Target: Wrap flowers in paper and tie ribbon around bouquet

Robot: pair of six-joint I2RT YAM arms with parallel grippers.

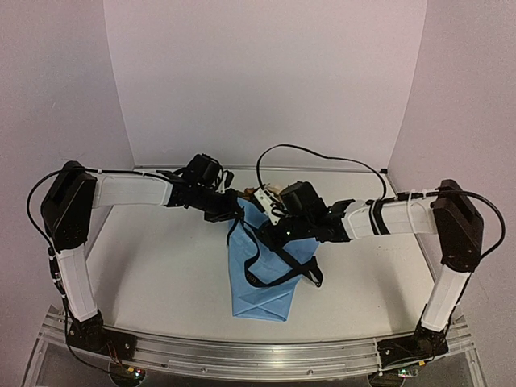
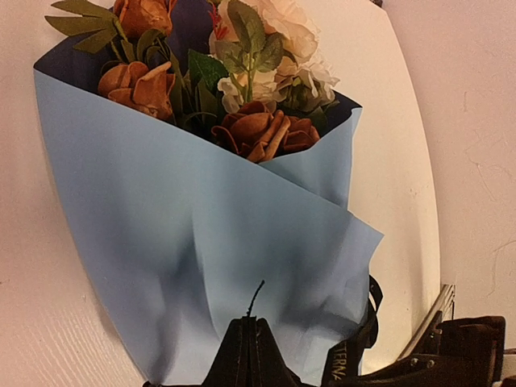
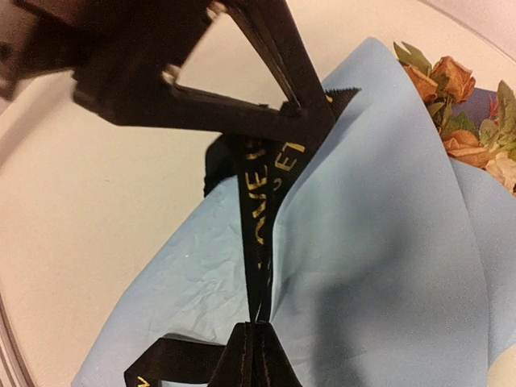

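Note:
A bouquet in blue wrapping paper point(image 1: 262, 302) lies on the table, its orange and cream flowers point(image 2: 258, 129) at the far end. My left gripper is shut on the black ribbon, whose thin end point(image 2: 256, 295) pokes out past the tips. From the left fingers point(image 3: 310, 101), the gold-lettered ribbon point(image 3: 256, 210) runs over the paper and narrows to a pinched fold at my right gripper, which is shut on it. More of the ribbon point(image 1: 278, 280) loops loosely over the lower wrap. In the top view, the arms hide most of the flowers.
The table is bare left point(image 1: 161, 274) and right point(image 1: 363, 282) of the bouquet. A metal rail point(image 1: 258, 355) borders the near edge, and pale walls enclose the sides and back. Both grippers hover close together above the upper wrap.

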